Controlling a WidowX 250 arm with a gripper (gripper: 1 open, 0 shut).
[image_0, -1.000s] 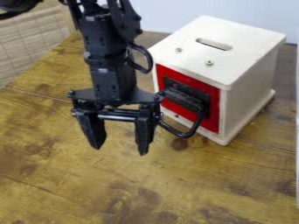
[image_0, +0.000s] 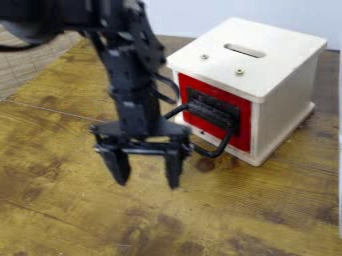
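Observation:
My black gripper (image_0: 147, 172) hangs open and motion-blurred over the bare wooden table, left of and in front of a white box (image_0: 283, 90) with a slot in its top. The box's red front panel (image_0: 195, 93) carries a black part with a long handle (image_0: 217, 150) that curves down beside the gripper. Nothing shows between the fingers.
The wooden table (image_0: 80, 215) is clear in the foreground and at the left. A woven mat (image_0: 27, 75) lies at the upper left, and a pale wall stands behind the box.
My gripper has moved down and slightly rightward since a second ago and is now blurred. It stays open. The box looks unchanged.

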